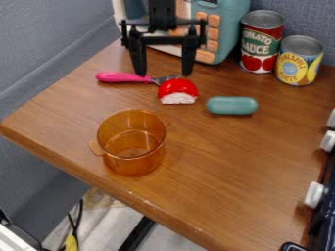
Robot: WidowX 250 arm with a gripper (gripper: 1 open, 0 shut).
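Note:
My black gripper (163, 54) hangs over the back of the wooden table, its fingers apart with nothing visible between them. Below it lie a pink-handled utensil (120, 76) and a red-and-white piece (178, 91). A teal cylinder (232, 105) lies to their right. An amber transparent pot (131, 144) stands at the front left.
A tomato sauce can (261, 44) and a yellow can (299, 64) stand at back right, beside a teal toy appliance (225, 25). A dark stove-like object (322, 211) lines the right edge. The table's middle right (236, 167) is clear.

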